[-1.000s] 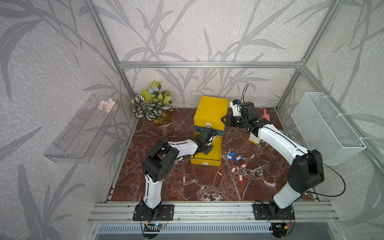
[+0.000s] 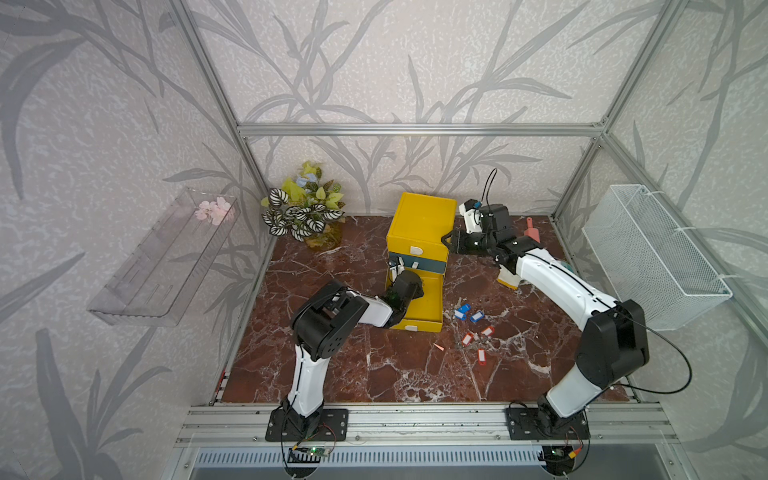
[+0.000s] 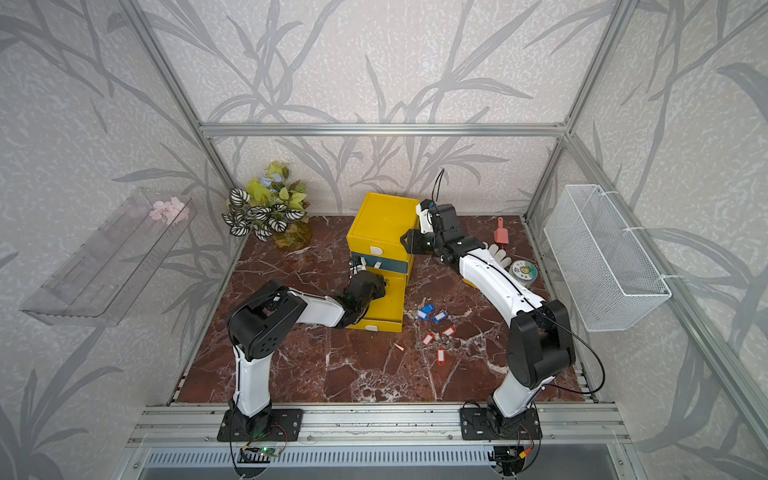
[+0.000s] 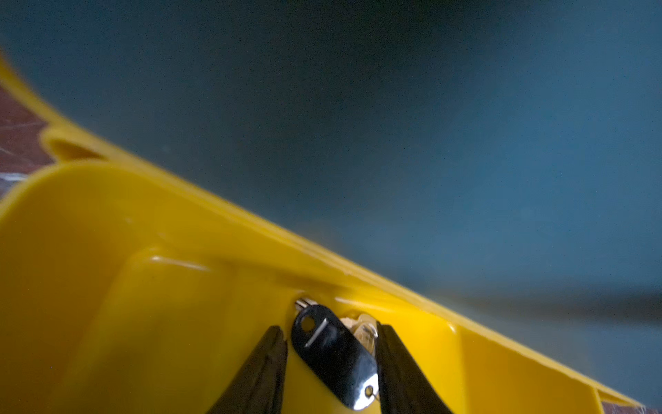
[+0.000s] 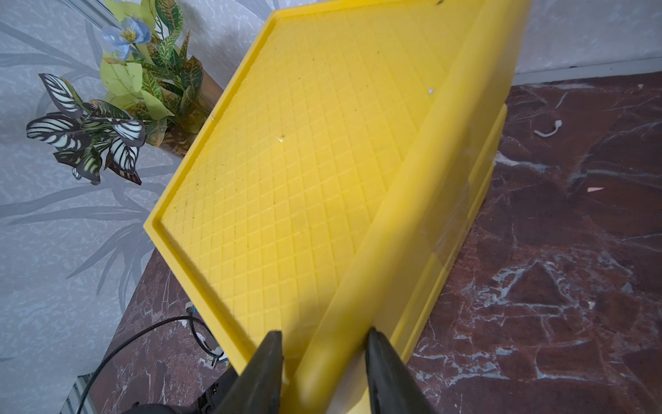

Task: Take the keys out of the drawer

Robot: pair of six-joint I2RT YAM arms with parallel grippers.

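Note:
Keys with a black tag (image 4: pixel 334 355) lie against the back wall of the pulled-out bottom yellow drawer (image 2: pixel 428 308). My left gripper is down inside that drawer, open, its fingertips on either side of the tag. My right gripper is at the upper right edge of the yellow top of the drawer unit (image 3: pixel 384 216), its fingers straddling that rim, part open. The blue middle drawer (image 2: pixel 428 262) sits above the open one.
Several blue tags (image 2: pixel 462 312) and red tags (image 2: pixel 481 356) with keys lie right of the drawer. A potted plant (image 2: pixel 316 232) stands at back left; a white glove with a yellow cuff and a pink scoop (image 2: pixel 530 230) are at the right.
My left gripper has shifted and turned within the open drawer, its wrist tilting differently. The right arm has stayed in place at the top of the unit.

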